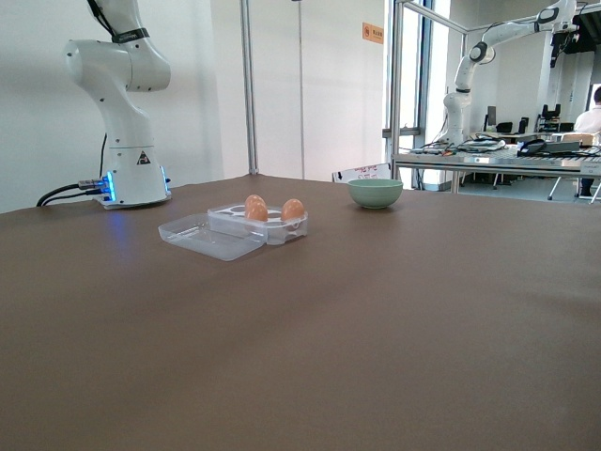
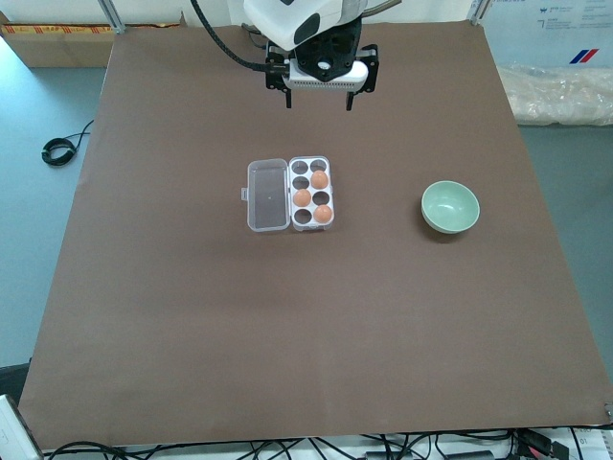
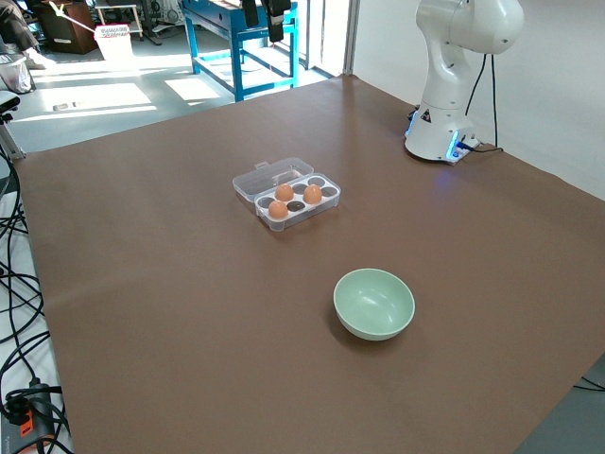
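An open clear egg carton (image 2: pixel 267 196) lies mid-table, lid folded flat on the left in the left view, with three brown eggs (image 3: pixel 312 194) among its dark empty wells. A mint green bowl (image 2: pixel 450 204) stands apart to its right; in the right view the bowl (image 3: pixel 373 305) is nearer that camera. My gripper (image 2: pixel 319 102) hangs at the far edge of the table in the left view, its two black fingers spread apart, nothing between them, away from carton and bowl. In the right view only its black lower part shows, at the top edge.
The brown table (image 2: pixel 306 326) is otherwise clear, with wide free room around carton and bowl. The white arm base (image 3: pixel 437 132) stands at the table's edge in the right view. Cables lie beyond the table's edge.
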